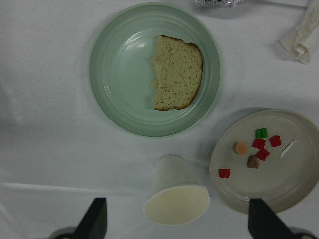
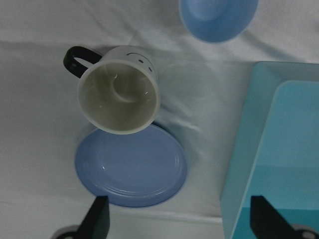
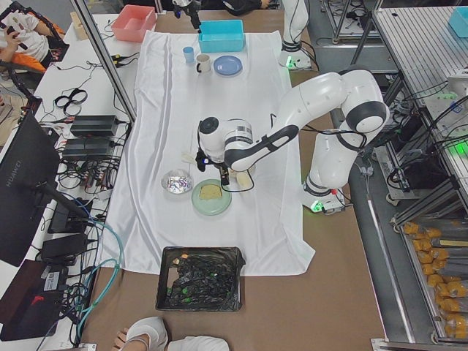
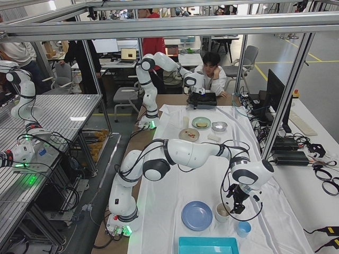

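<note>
My left gripper (image 3: 212, 168) hangs open over the near dishes. Below it in the left wrist view are a green plate (image 1: 124, 74) with a bread slice (image 1: 177, 74), a pale cup (image 1: 174, 199) standing upright and a beige plate (image 1: 284, 179) with several small coloured pieces. A foil dish (image 3: 177, 181) sits beside the green plate. My right gripper (image 4: 238, 201) is open above a white mug (image 2: 119, 99) with a black handle, a blue oval plate (image 2: 129, 164) and a blue cup (image 2: 217, 15).
A turquoise bin (image 4: 207, 243) stands at the far end, and a black lined tray (image 3: 199, 300) at the near end. A folded napkin (image 1: 299, 40) lies near the foil dish. Cloth between the two groups is mostly clear.
</note>
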